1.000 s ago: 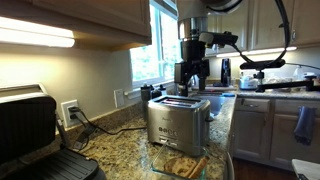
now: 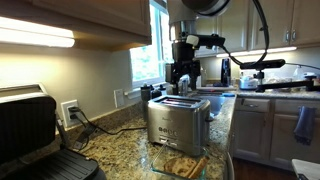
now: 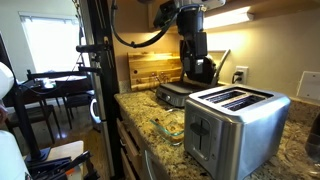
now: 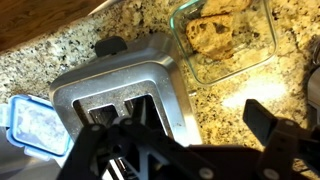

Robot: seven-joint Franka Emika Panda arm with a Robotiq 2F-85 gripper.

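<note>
A silver two-slot toaster (image 2: pixel 178 122) stands on the granite counter, its slots facing up and looking empty in the wrist view. Beside it lies a clear glass dish (image 4: pixel 238 66) holding a browned piece of bread (image 4: pixel 210 38). My gripper is open and has nothing between its fingers. It hangs above the toaster in exterior view 1, clear of its top. The wrist view looks down on the toaster (image 4: pixel 165 75) and the dish, with one finger overlapping the toaster's slots from this angle.
A dark grill press (image 2: pixel 30 130) stands open near the wall. A black cord runs from the wall outlet (image 2: pixel 70 112) across the counter. A blue-edged container (image 4: pixel 40 125) sits on the toaster's other side.
In exterior view 1, my gripper has shifted slightly left over the toaster. Toaster and dish have stayed in place.
</note>
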